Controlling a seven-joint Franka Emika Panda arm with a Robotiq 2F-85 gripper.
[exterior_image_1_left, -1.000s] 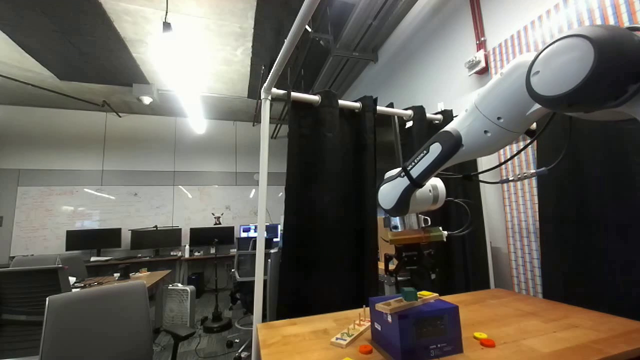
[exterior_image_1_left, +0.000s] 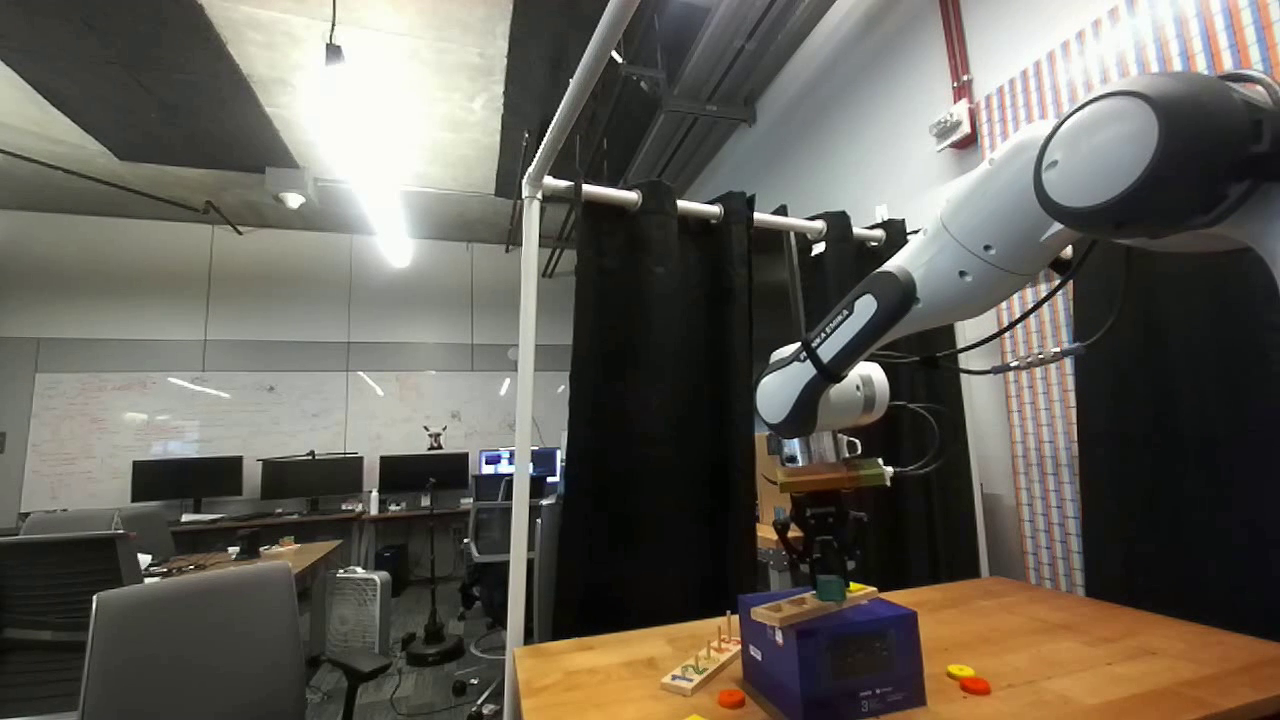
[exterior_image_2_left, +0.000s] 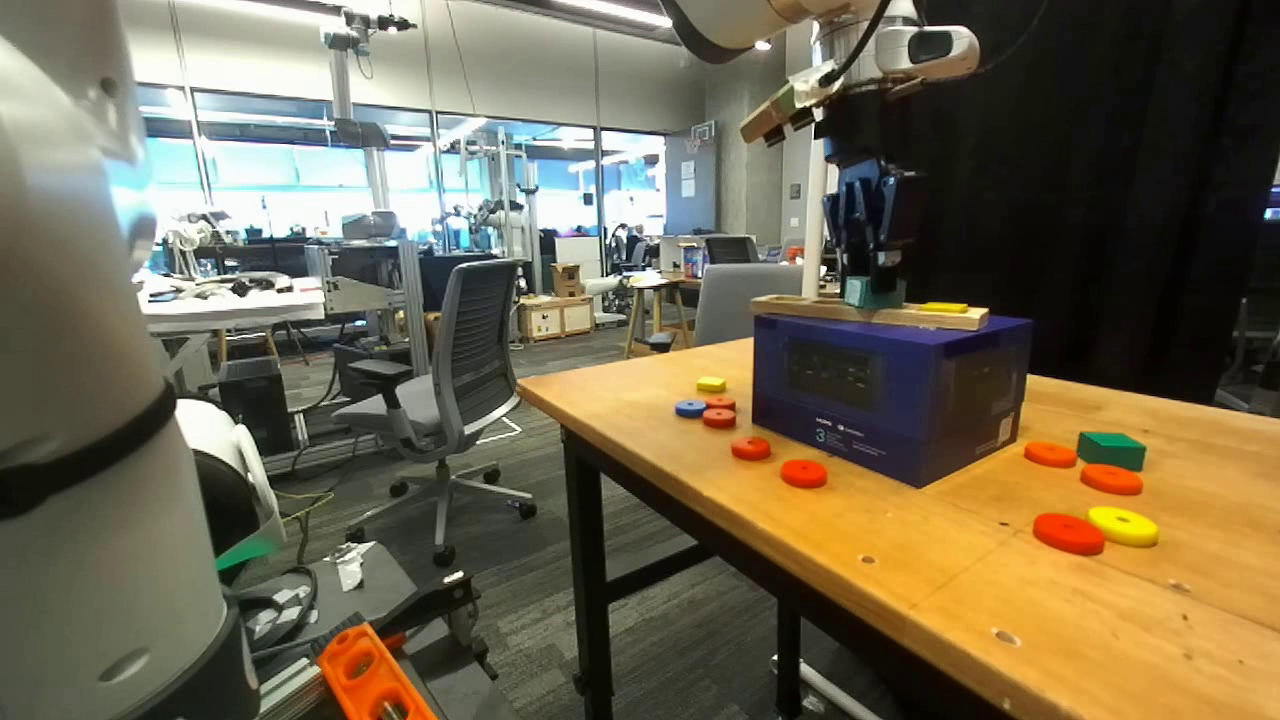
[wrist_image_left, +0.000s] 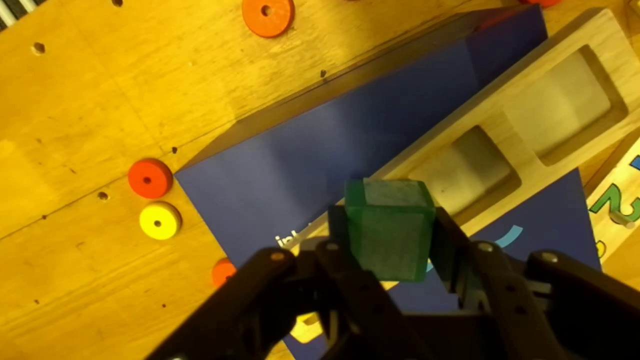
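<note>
A green block (wrist_image_left: 393, 234) sits between the two fingers of my gripper, which is shut on it. It is at the wooden tray (exterior_image_2_left: 782, 306), which rests on top of the dark blue box (exterior_image_1_left: 828, 660). In the wrist view, two empty square compartments of the tray (wrist_image_left: 573, 99) lie up and to the right of the block. A yellow piece (exterior_image_2_left: 944, 307) lies at the tray's other end, partly hidden by the gripper in the wrist view. Whether the block touches the tray is hard to tell.
Orange, red, blue and yellow discs lie around the box, among them a yellow disc (exterior_image_2_left: 1123, 524) and a red disc (exterior_image_2_left: 1068, 533). A second green block (exterior_image_2_left: 1111, 450) is on the table. A pegged number board (exterior_image_1_left: 703, 667) stands beside the box. The table's right side (exterior_image_1_left: 1080, 636) is mostly clear.
My gripper was open above the green block. It has come down and closed on it, and the block has shifted slightly to the right in exterior view 1.
</note>
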